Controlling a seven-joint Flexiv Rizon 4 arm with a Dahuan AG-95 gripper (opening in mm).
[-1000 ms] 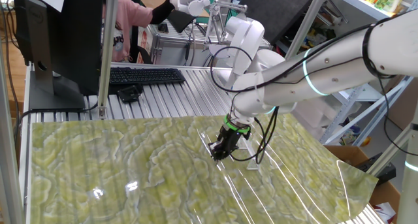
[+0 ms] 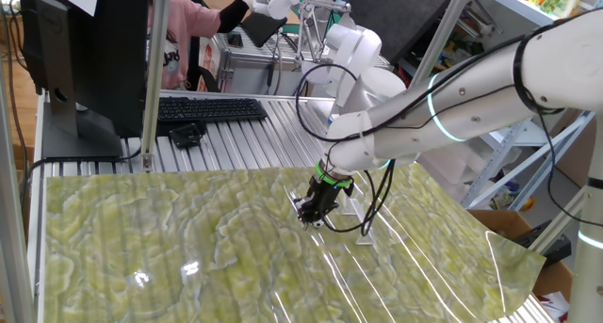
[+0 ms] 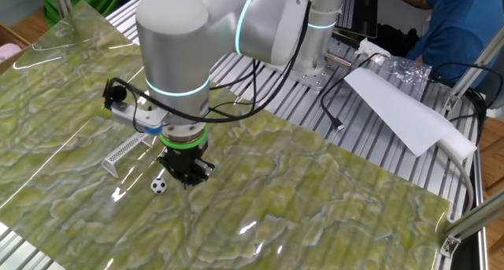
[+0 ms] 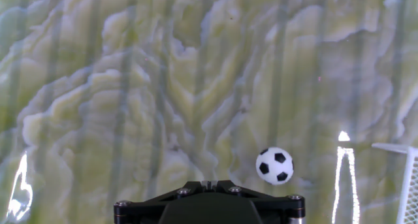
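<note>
A small black-and-white soccer ball (image 3: pixel 158 186) rests on the green marbled mat, just beside my gripper (image 3: pixel 189 182). In the wrist view the ball (image 4: pixel 274 166) lies right of and ahead of the fingertips, with a gap between. My gripper is shut there, its fingertips meeting with nothing visible between them. It points down close over the mat in exterior view 1, where the gripper (image 2: pixel 307 221) hides the ball. A white goal-like frame with a mesh panel (image 3: pixel 126 150) stands near the ball; part of the frame (image 4: pixel 410 185) shows at the wrist view's right edge.
The mat (image 2: pixel 170 238) is broad and mostly bare. Behind it are a keyboard (image 2: pixel 212 110) and a monitor (image 2: pixel 89 69). A white sheet (image 3: pixel 398 109) and cables lie on the slatted table past the mat. People are at the edges of the scene.
Over the last second my gripper has shifted slightly left and toward the back in exterior view 1.
</note>
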